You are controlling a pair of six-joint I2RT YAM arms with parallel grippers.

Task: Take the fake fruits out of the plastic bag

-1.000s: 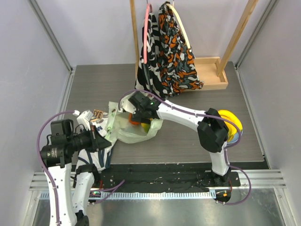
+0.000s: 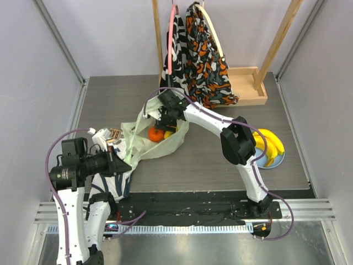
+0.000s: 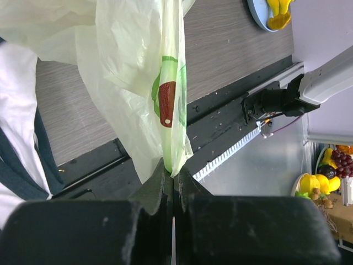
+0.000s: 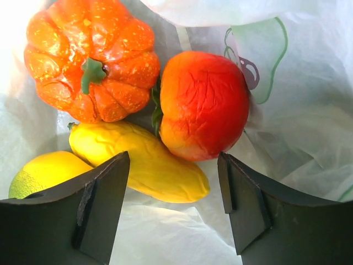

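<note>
The translucent plastic bag [image 2: 144,143] lies open mid-table; my left gripper is shut on its gathered edge at the left. Inside, seen in the right wrist view, are an orange pumpkin [image 4: 110,61], a red fruit [image 4: 204,102], a yellow elongated fruit [image 4: 154,171] and a yellow round fruit [image 4: 44,171] at lower left. My right gripper is over them, part open, fingertips by the elongated fruit and the red fruit's lower edge; whether it touches them I cannot tell.
A blue plate [image 2: 263,163] of bananas sits at the right. Patterned bags [image 2: 205,66] hang from a wooden stand at the back. Striped cloth [image 2: 113,186] lies at front left. The middle front of the table is clear.
The right arm has moved back and up in the top view, its gripper deeper toward the bag's back; the bag shifted with it, showing more of its fruit.
</note>
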